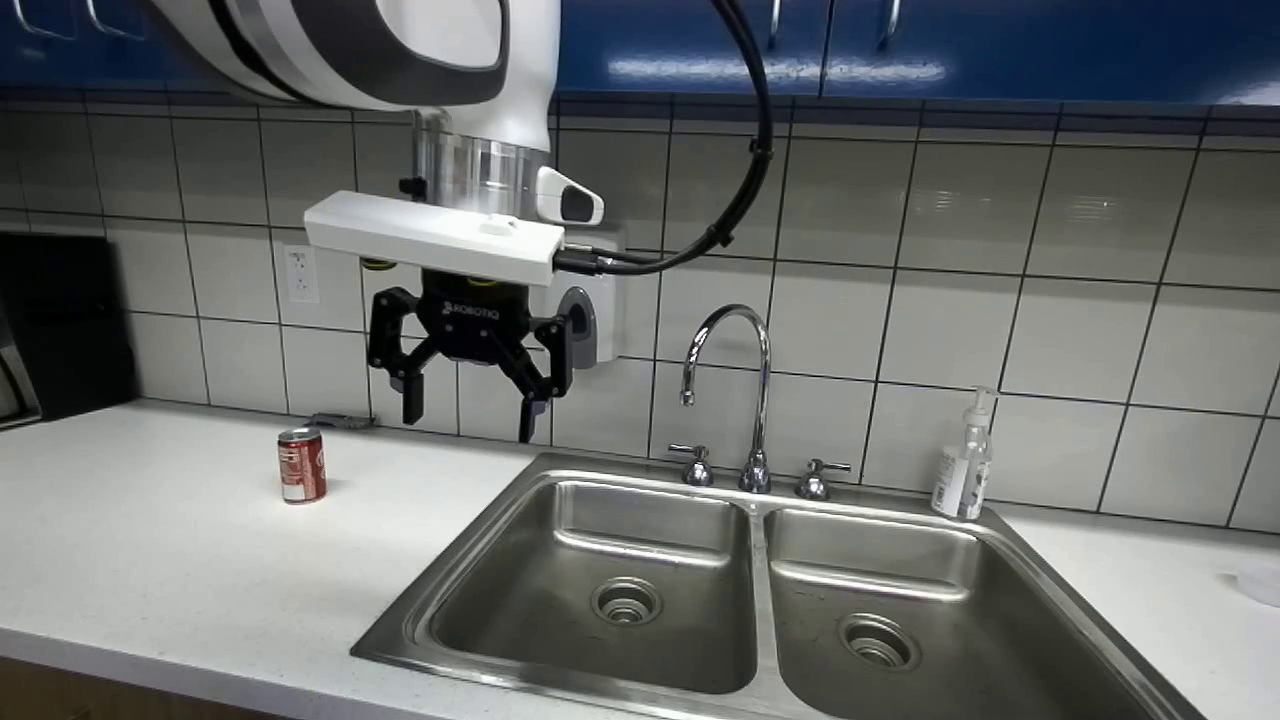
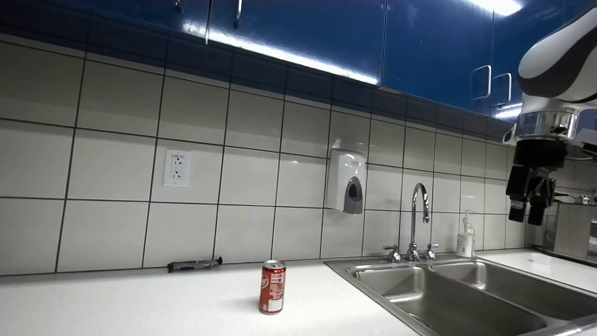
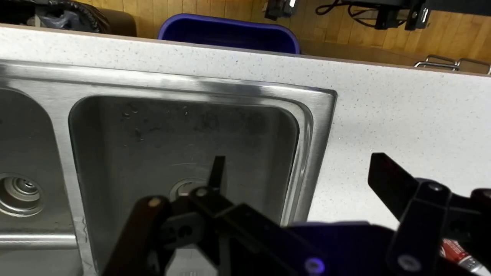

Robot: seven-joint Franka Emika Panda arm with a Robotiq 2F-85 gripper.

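Note:
My gripper (image 1: 471, 420) hangs in the air with its two fingers spread wide and nothing between them. In the wrist view, the open gripper straddles the sink's side edge, one finger over the basin and the other over the counter. A red soda can (image 1: 302, 466) stands upright on the white counter, left of the gripper and lower down. Exterior view 2 shows the can (image 2: 272, 286) well apart from the arm. Only a bit of the can (image 3: 455, 253) shows in the wrist view, partly hidden behind a finger.
A double steel sink (image 1: 758, 600) with a tall faucet (image 1: 753, 396) lies right of the can. The soap bottle (image 1: 963, 462) is at its back right corner. A dark flat item (image 2: 194, 264) rests along the wall. Counter around the can is clear.

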